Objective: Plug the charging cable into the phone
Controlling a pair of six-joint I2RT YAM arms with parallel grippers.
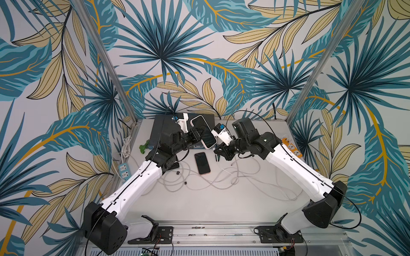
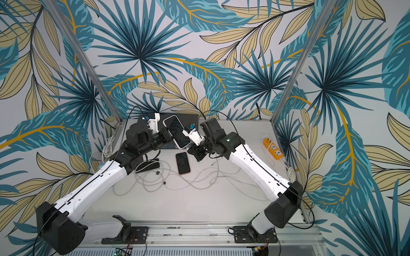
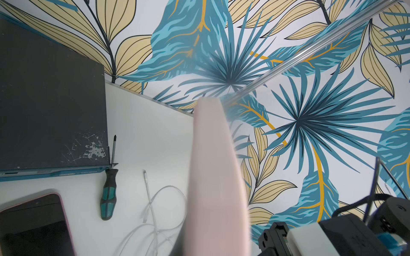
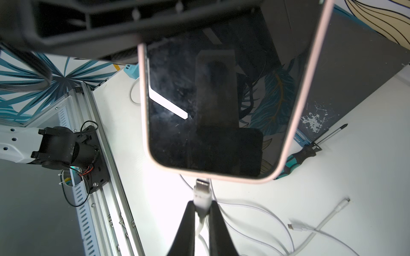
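Observation:
A black-screened phone with a pale pink rim (image 4: 222, 111) is held above the table, and my left gripper (image 1: 198, 134) is shut on it. In the left wrist view the same phone (image 3: 217, 183) appears edge-on, blurred, covering the fingers. My right gripper has its fingertips closed around the white plug of the charging cable (image 4: 202, 194). The plug's metal tip points up at the phone's bottom edge and shows just below it, near the middle. Whether the tip touches the edge cannot be told. The port itself is not visible.
A second phone (image 1: 202, 163) lies on the table below the grippers. Behind are a dark, flat box (image 3: 51, 98) and a screwdriver (image 3: 109, 194). Loose white cables (image 4: 316, 228) cross the table. An orange power strip (image 1: 292, 147) stands far right. The front table is clear.

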